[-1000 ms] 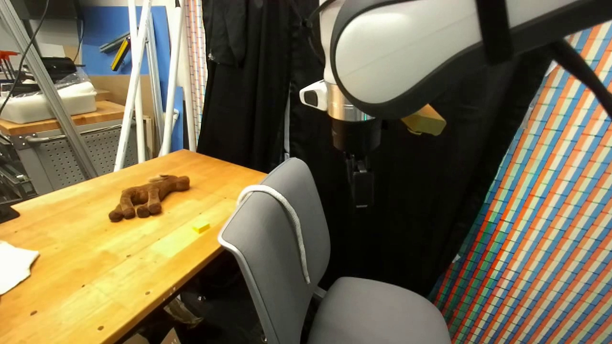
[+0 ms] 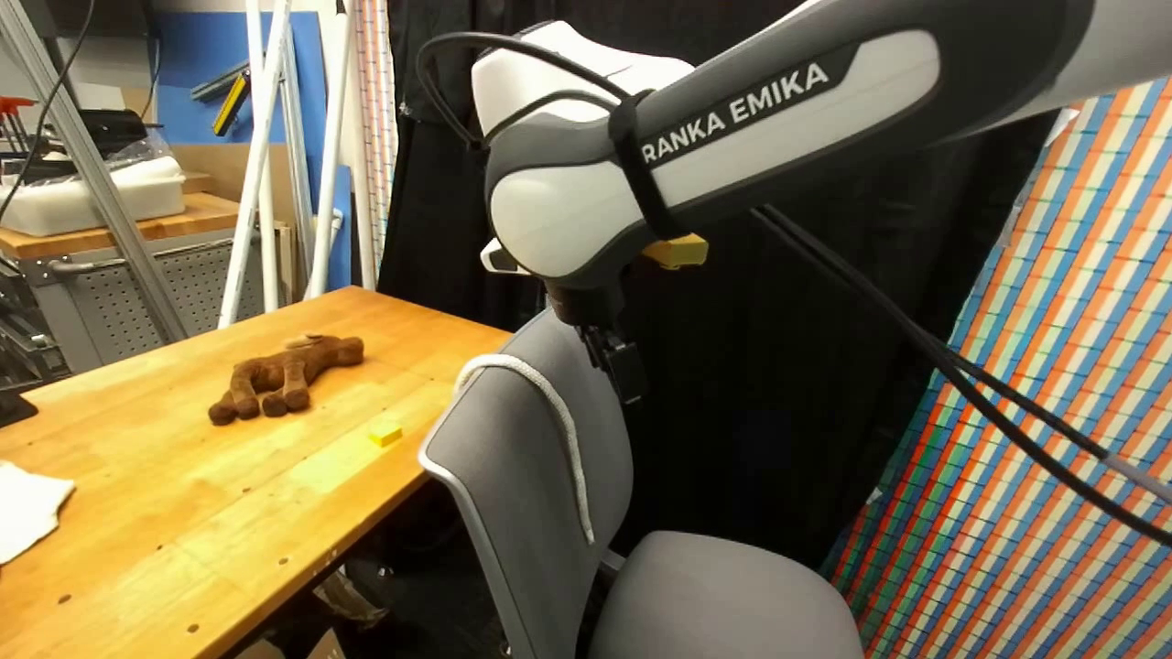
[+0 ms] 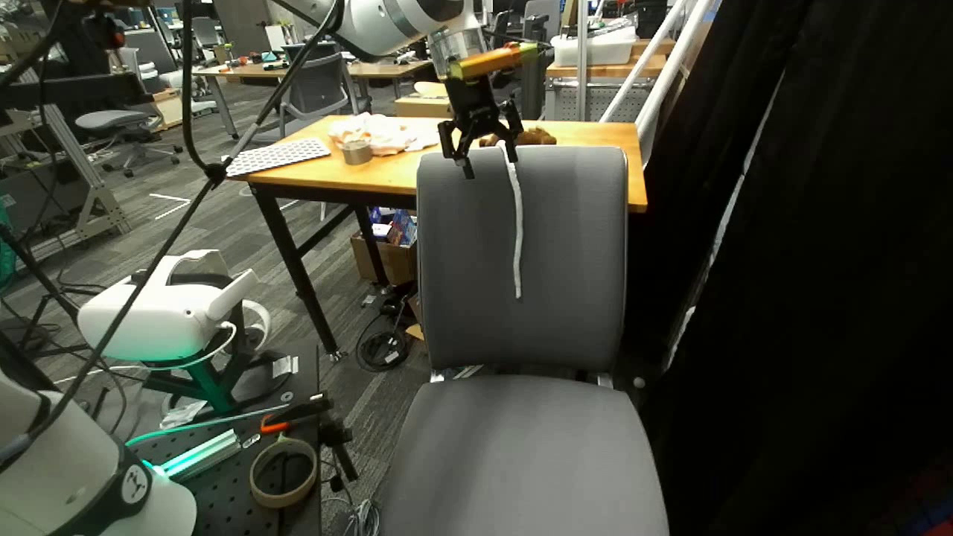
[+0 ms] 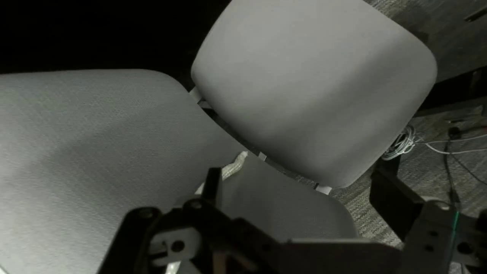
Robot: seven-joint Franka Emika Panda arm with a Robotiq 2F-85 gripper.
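Observation:
A white rope (image 2: 560,416) hangs over the top of the grey chair's backrest (image 2: 500,434), its loose end partway down the seat-facing side. In exterior view 2 the rope (image 3: 517,223) runs down the middle of the backrest. My gripper (image 3: 491,165) stands open near the top edge of the backrest, its fingers spread and nothing between them. In the wrist view the fingers (image 4: 211,187) lie wide apart, one covering part of the rope (image 4: 235,166). Whether the gripper touches the backrest cannot be told.
Behind the chair stands a wooden table (image 2: 253,472) with a brown plush animal (image 2: 291,373), a yellow block (image 2: 385,435) and a white cloth (image 2: 27,507). A black curtain (image 3: 804,268) closes off the chair's right. The chair seat (image 3: 527,455) is bare.
The arm has moved left in exterior view 1, toward the chair's backrest, and the gripper has tilted. The rope, chair and table objects look unmoved.

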